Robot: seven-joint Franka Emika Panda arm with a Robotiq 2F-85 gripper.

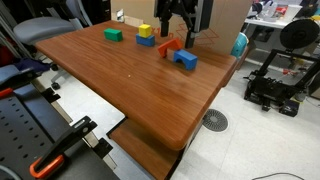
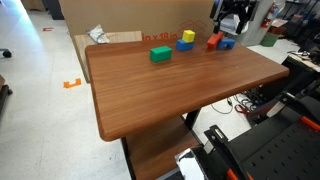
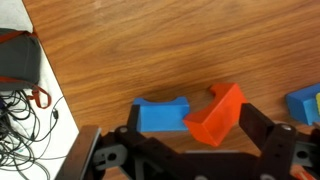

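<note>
My gripper (image 1: 181,30) hangs open over the table, its fingers spread wide with nothing held. Below it in the wrist view lie a blue notched block (image 3: 163,115) and a red-orange block (image 3: 215,116). The red block (image 1: 171,45) sits beside the blue notched block (image 1: 186,60), askew, seemingly tilted; whether it leans on the blue one I cannot tell. In exterior view 2 the red block (image 2: 213,41) shows at the table's far right, with the blue notched block (image 2: 227,44) partly hidden near the gripper.
A yellow block (image 1: 146,30) stands on a blue block (image 1: 146,41) nearby. Farther left is a green block (image 1: 113,35). The front of the wooden table (image 1: 140,85) is bare. A dark object with cables (image 3: 20,60) lies off the table's edge in the wrist view.
</note>
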